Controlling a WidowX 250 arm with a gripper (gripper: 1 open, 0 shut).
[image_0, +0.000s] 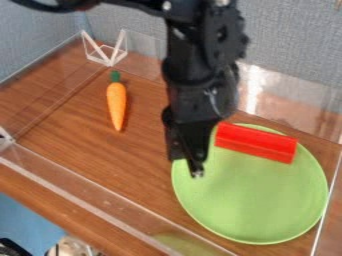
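Note:
My gripper (187, 160) is blurred, shut, hanging over the left part of a green plate (251, 200), with nothing visible between its fingers. A red block (261, 143) lies on the back part of the plate, partly behind the gripper. An orange toy carrot (116, 101) with a green top lies on the wooden board to the left, pointing toward the front.
A white wire holder (103, 51) stands at the back left corner. Clear low walls border the board, and grey padded walls stand behind. The middle-left of the board (94, 150) is free.

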